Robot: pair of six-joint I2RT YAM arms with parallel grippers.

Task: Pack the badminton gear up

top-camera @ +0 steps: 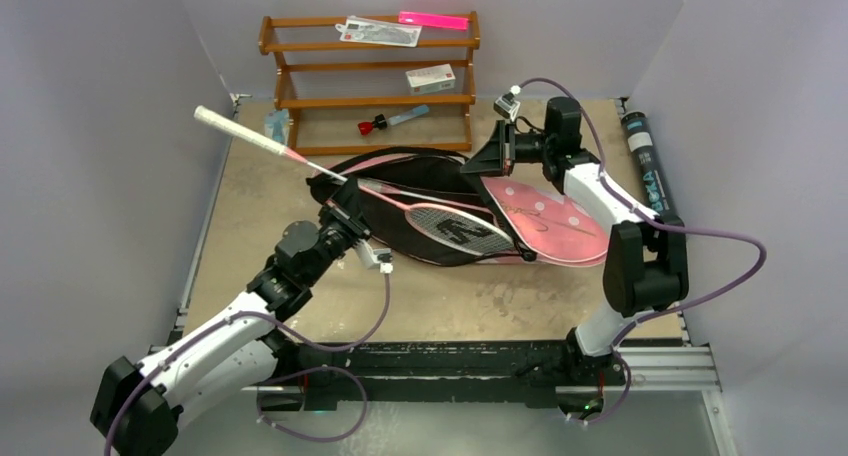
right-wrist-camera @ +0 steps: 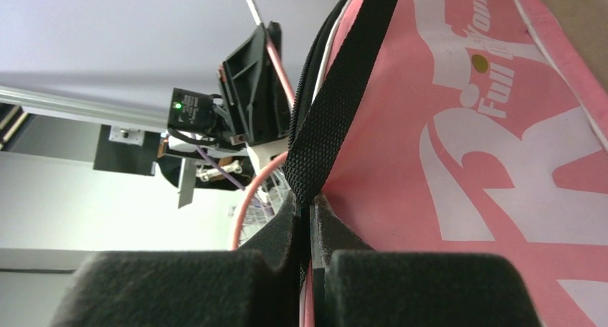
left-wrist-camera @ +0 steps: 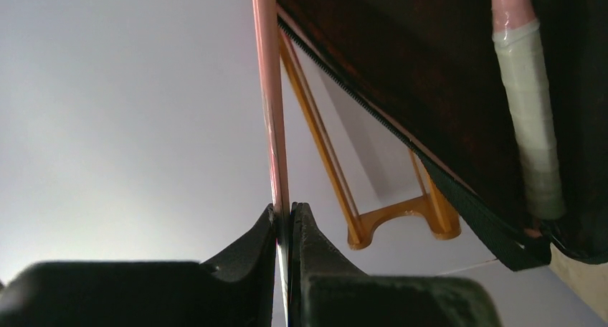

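Note:
A pink badminton bag [top-camera: 545, 221] lies open, its black interior up on the left. My left gripper [top-camera: 350, 191] is shut on the shaft of a pink racket [top-camera: 460, 228], whose white handle sticks out up to the left and whose head lies in the bag. A second racket's white grip [left-wrist-camera: 528, 126] rests inside the bag, seen in the left wrist view. My right gripper [top-camera: 475, 161] is shut on the bag's black strap edge [right-wrist-camera: 337, 90], holding the bag's side raised.
A wooden rack [top-camera: 370, 104] with small boxes and items stands at the back. A black shuttlecock tube [top-camera: 645, 166] lies along the right edge. Floor is clear in front of the bag.

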